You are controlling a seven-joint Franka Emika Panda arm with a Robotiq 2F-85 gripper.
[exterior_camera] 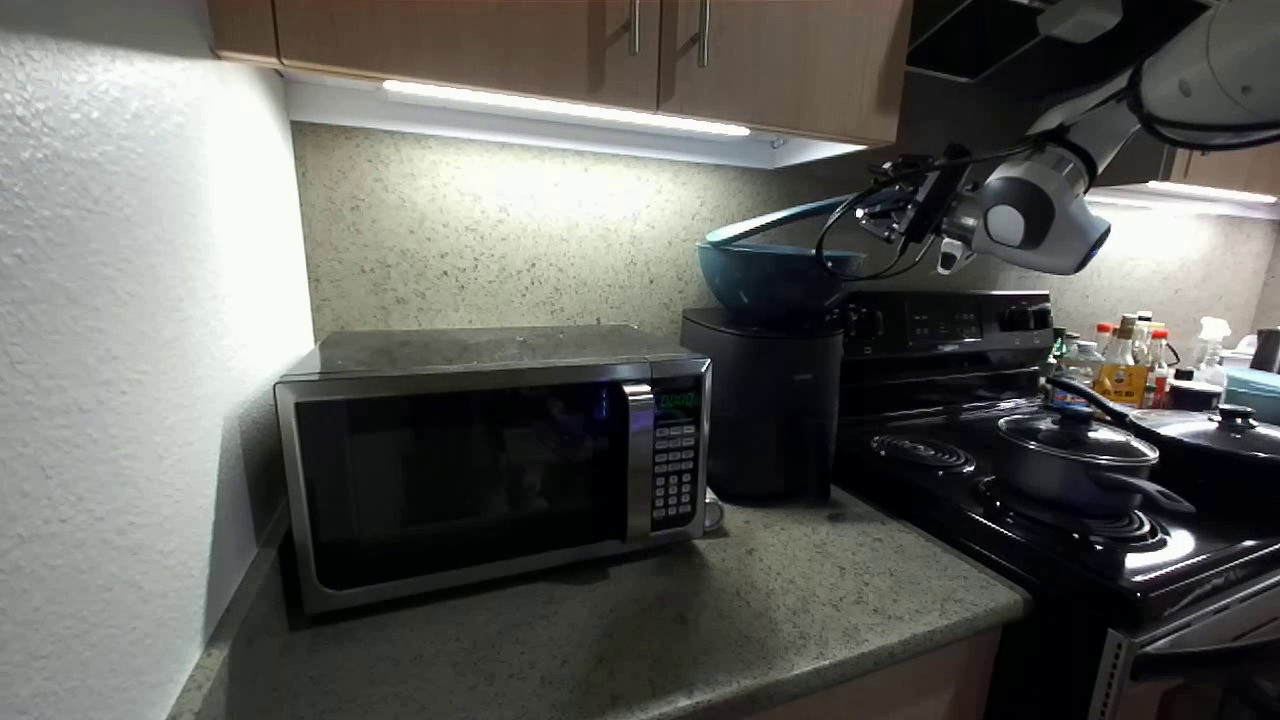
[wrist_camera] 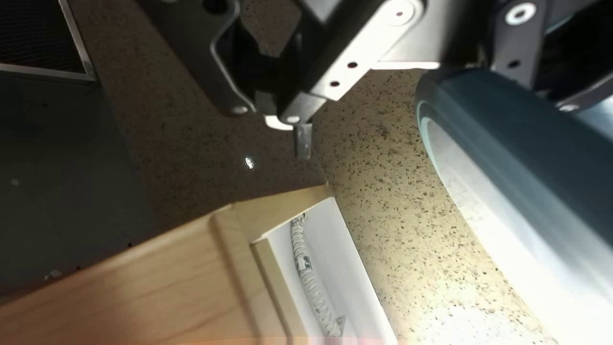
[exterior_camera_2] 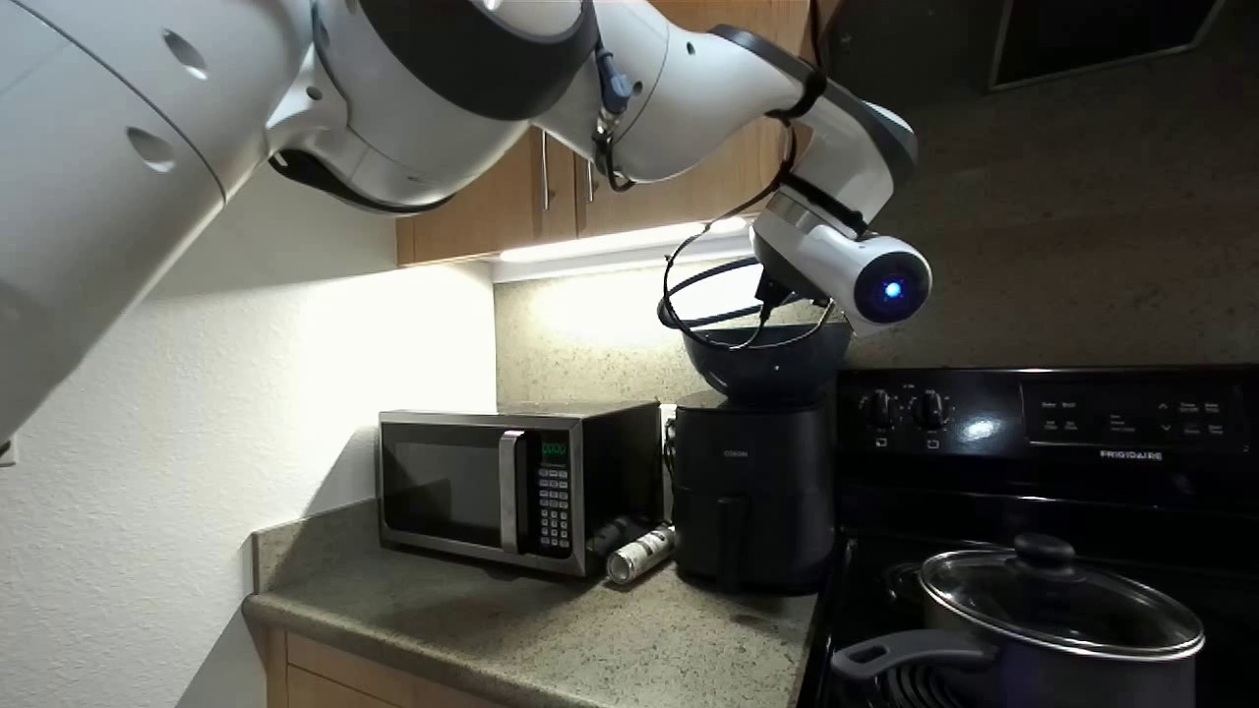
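A deep blue bowl (exterior_camera: 774,282) rests on top of the black air fryer (exterior_camera: 762,402). Above it, a thin blue round piece (exterior_camera: 768,226), a lid or shallow bowl, leans tilted with its raised side by my gripper (exterior_camera: 872,218). In the wrist view a blue curved rim (wrist_camera: 517,143) fills the right side, close under one finger. The opposite finger (wrist_camera: 303,141) stands well away from it, over bare backsplash, so the fingers are apart. Whether the near finger touches the rim cannot be told. In exterior view 2 the wrist hides the fingertips.
Left of the air fryer stands a microwave (exterior_camera: 492,474), with a can (exterior_camera_2: 640,555) lying between them. Upper cabinets (exterior_camera: 576,54) hang close by. A lidded pot (exterior_camera: 1074,450) sits on the stove to the right. The front counter (exterior_camera: 672,624) is clear.
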